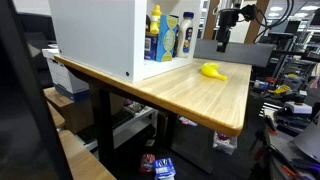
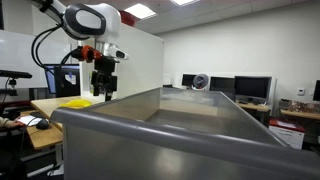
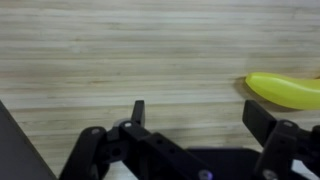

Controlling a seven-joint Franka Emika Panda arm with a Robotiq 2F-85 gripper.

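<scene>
A yellow banana-shaped object (image 3: 288, 90) lies on the wooden table at the right of the wrist view, running off its edge. It also shows as a yellow shape (image 1: 213, 71) near the table's far end in exterior view 1. My gripper stands open above bare wood, with its fingers well apart and nothing between them. The object lies just ahead of the right-hand finger (image 3: 258, 118) in the wrist view, apart from the grip. In exterior view 2 the arm hangs over the table beside the yellow object (image 2: 76, 103).
A large white box-like unit (image 1: 110, 35) stands on the table, with several items, one a white bottle (image 1: 186, 33), inside it. A grey partition (image 2: 180, 110) fills the front of exterior view 2. Much of the wooden tabletop (image 1: 180, 90) is clear.
</scene>
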